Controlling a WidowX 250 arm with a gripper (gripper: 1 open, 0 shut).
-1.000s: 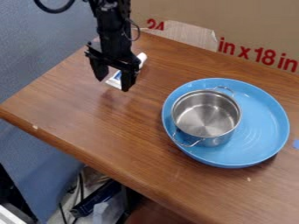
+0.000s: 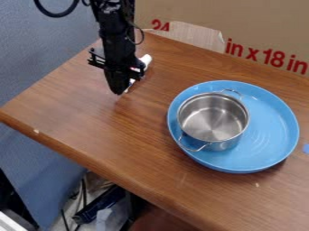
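My black gripper [image 2: 118,83] is low over the upper left of the wooden table [image 2: 85,126], at a small white object [image 2: 144,63] that it partly hides. Whether the fingers are open or shut on it I cannot tell. A steel pot [image 2: 212,120] with wire handles stands on a light blue plate [image 2: 272,127] at the right.
A cardboard box [image 2: 259,27] with red lettering stands behind the table. A grey-blue surface lies past the table's left edge, with bags and cables below. The table's front middle is clear.
My gripper has shifted slightly and tilted at the white object. The pot and plate have not moved.
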